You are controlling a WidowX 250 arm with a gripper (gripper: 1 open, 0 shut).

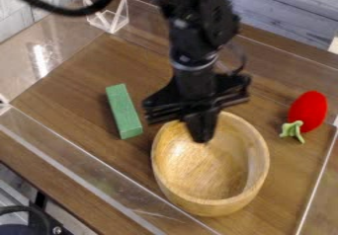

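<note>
My black gripper (199, 109) is blurred, hanging over the back rim of a wooden bowl (211, 185) at the lower right of the table. It looks shut, with nothing visible between its fingers. A green block (125, 112) lies on the table to the left of the bowl, apart from it.
A red pepper-like object (306, 112) with a green stem lies at the right. Clear rails edge the wooden table (79, 140). The table's left part around the green block is free.
</note>
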